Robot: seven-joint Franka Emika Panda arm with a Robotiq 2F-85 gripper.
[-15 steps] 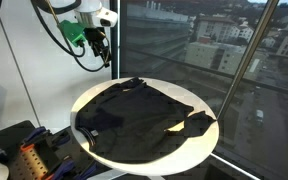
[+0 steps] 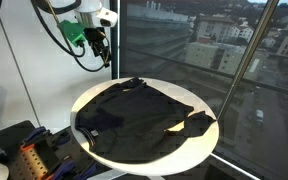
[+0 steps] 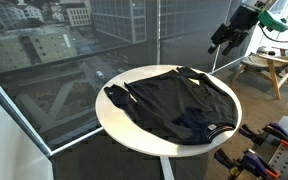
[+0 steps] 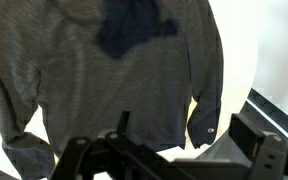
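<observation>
A dark long-sleeved garment (image 2: 144, 118) lies spread out over a white round table, with small folds. In the second exterior view the same garment (image 3: 174, 105) reaches close to the table's edges. My gripper (image 3: 222, 44) hangs well above the table at its robot side, touching nothing. From the wrist, the garment's body (image 4: 94, 90) fills the middle, and one sleeve (image 4: 206, 60) runs down the right side to its cuff. Wide apart at the bottom of the wrist view, the fingers (image 4: 122, 124) stand open with nothing between them.
Bare white tabletop (image 2: 192, 148) shows around the cloth, mostly along its rim. Large windows (image 2: 199, 60) stand behind the table. A wooden chair (image 3: 269, 70) is beyond the arm in the second exterior view.
</observation>
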